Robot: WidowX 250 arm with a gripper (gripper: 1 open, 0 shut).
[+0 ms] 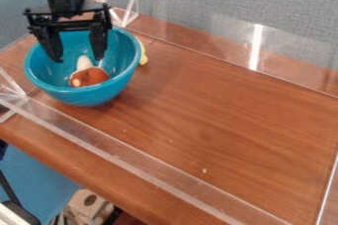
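My black gripper (73,35) hangs open over a teal bowl (65,88) at the left of the table, its fingers reaching down to about the level of the rim with nothing seen between them. Inside the bowl lie an orange-red object (90,77) and a pale piece (83,62) behind it. A small yellow object (142,54) sits just outside the bowl on the right.
The wooden table (224,120) is clear across the middle and right. Clear panels edge it at the back, front and right, with a grey textured wall (251,2) behind. A beige mechanical part (87,209) is below the front edge.
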